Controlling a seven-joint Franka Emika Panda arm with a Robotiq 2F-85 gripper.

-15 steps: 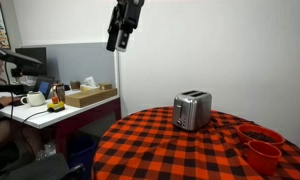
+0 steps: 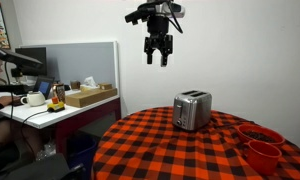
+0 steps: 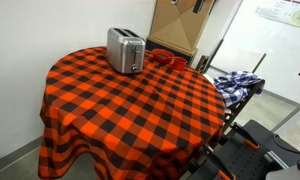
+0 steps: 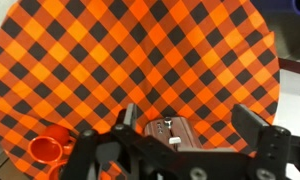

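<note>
High above the table hangs my gripper (image 2: 157, 60), open and holding nothing, its fingers pointing down. In the wrist view the open gripper spans the lower edge of the picture. A silver two-slot toaster (image 2: 192, 111) stands upright on the round table under a red-and-black checked cloth (image 2: 150, 150). From the wrist, part of the toaster (image 4: 172, 132) shows between and below the fingers, well beneath them; the gripper body hides the rest. Red containers sit at the table's right: a cup-like one (image 2: 262, 156) and a bowl (image 2: 260, 136) with dark contents.
To the left is a white desk (image 2: 65, 113) with a white mug (image 2: 34, 99), a box (image 2: 88, 96) and a laptop; a person sits there. A wall stands behind the toaster. The front and left of the checked cloth are bare.
My gripper has swung right and now hangs above and left of the toaster in the exterior view, with both fingers showing apart. The toaster and red containers have stayed put.
</note>
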